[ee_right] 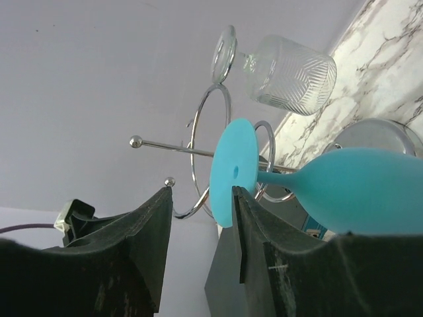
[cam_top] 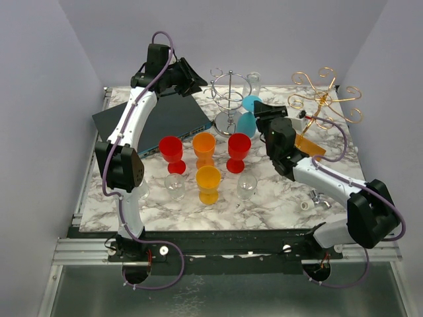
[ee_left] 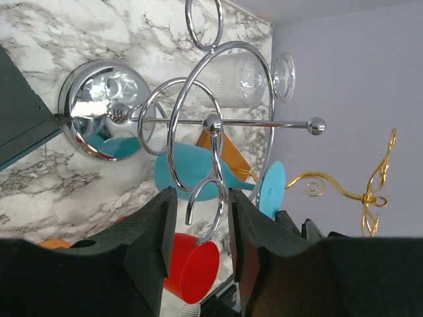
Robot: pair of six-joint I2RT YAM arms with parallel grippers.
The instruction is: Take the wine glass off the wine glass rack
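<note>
A silver rack (cam_top: 231, 94) of curled hooks stands at the back middle of the marble table. From it hang, upside down, a blue glass (cam_top: 246, 124) on the side toward the right arm and a clear glass (cam_top: 252, 84) behind. My right gripper is open close to the blue glass's round foot (ee_right: 235, 165); the foot shows just beyond the fingertips, and nothing is gripped. On the rack's left side, my left gripper stands open and empty, with a silver hook (ee_left: 210, 198) showing beyond its fingers.
A gold rack (cam_top: 322, 99) stands at the back right. Red, orange and clear glasses cover the middle and front, including a red one (cam_top: 238, 152) near the silver rack. A dark panel (cam_top: 158, 122) lies at left.
</note>
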